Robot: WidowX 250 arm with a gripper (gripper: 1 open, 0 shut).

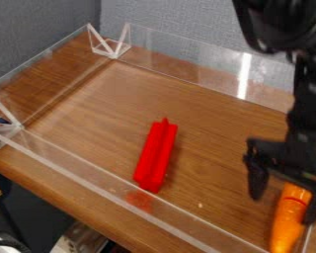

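Note:
An orange carrot (287,222) lies at the right front of the wooden surface, its upper end hidden behind my gripper (283,193). The gripper is blurred, low over the carrot, with its fingers apart; whether anything is between them is unclear. A long red object (155,155) lies left of centre, well away from the gripper.
Clear low walls edge the wooden surface (108,109), with white brackets (108,44) at the back left corner. The middle and left of the surface are clear apart from the red object.

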